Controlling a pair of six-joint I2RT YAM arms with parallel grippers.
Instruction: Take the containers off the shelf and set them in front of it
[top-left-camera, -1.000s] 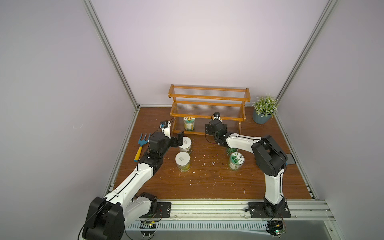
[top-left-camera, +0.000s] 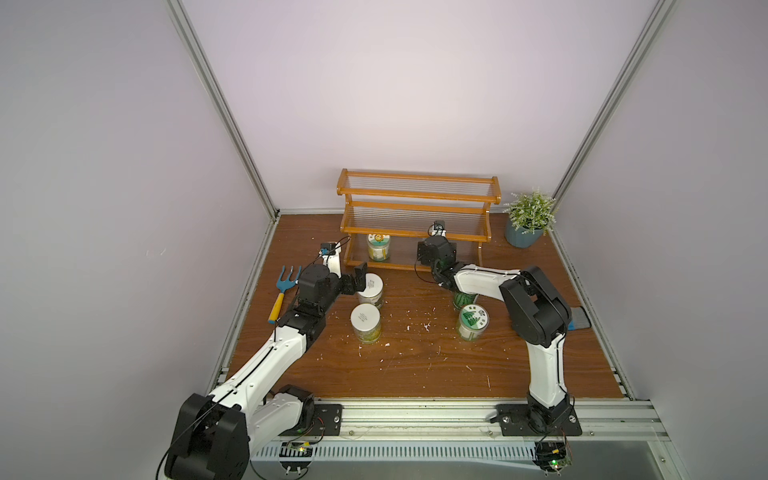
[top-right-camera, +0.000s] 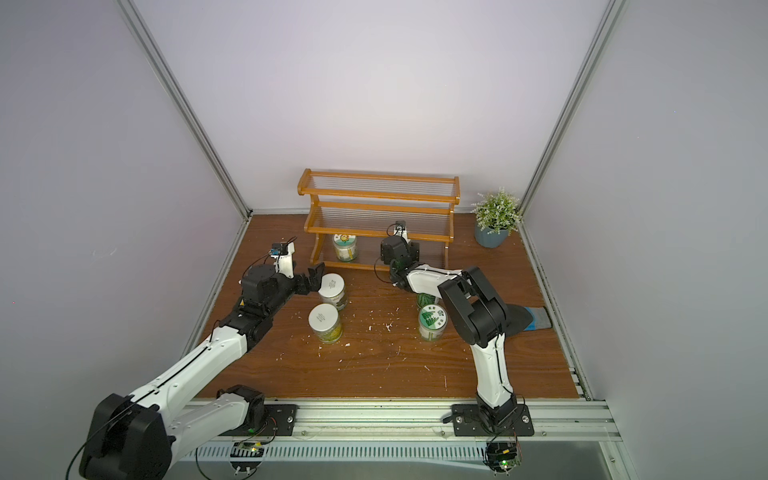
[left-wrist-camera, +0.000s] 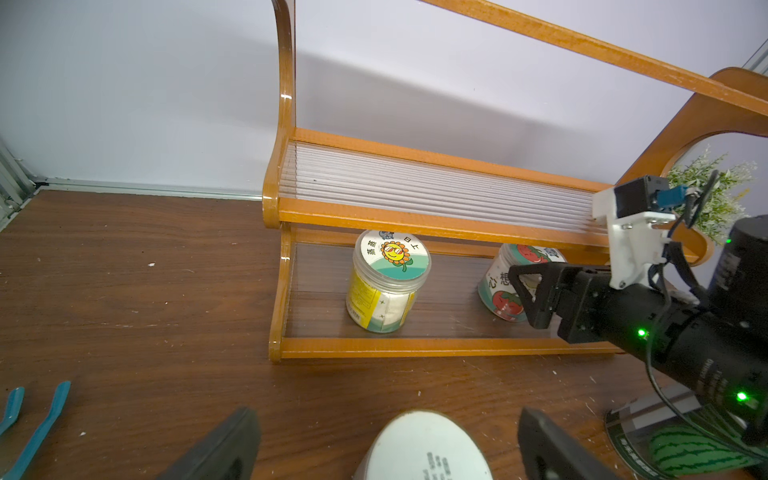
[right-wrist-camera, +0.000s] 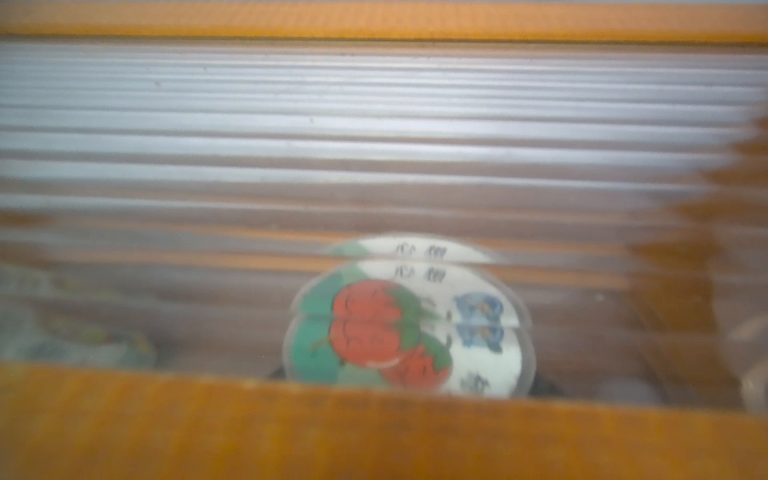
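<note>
A seed jar with red tomatoes on its label (left-wrist-camera: 494, 289) stands on the lowest tier of the wooden shelf (left-wrist-camera: 416, 348), toward the right. My right gripper is at this jar, one dark finger close against its side. In the right wrist view the tomato lid (right-wrist-camera: 416, 336) shows through the ribbed clear shelf, with dark bits at both sides; how tightly the fingers sit is hidden. A sunflower seed jar (left-wrist-camera: 388, 280) stands on the same tier, to the left. My left gripper is open above a white-lidded jar (left-wrist-camera: 428, 448), in front of the shelf.
Another white-lidded jar (top-left-camera: 366, 321) and a green-lidded jar (top-left-camera: 473, 321) stand on the table. A watermelon jar (top-left-camera: 464, 299) is partly under the right arm. A fork (top-left-camera: 281, 292) lies left, a potted plant (top-left-camera: 528, 220) right. The middle front is clear.
My right gripper has shifted slightly to the right at the lower tier. My left arm and the jars on the table have not moved.
</note>
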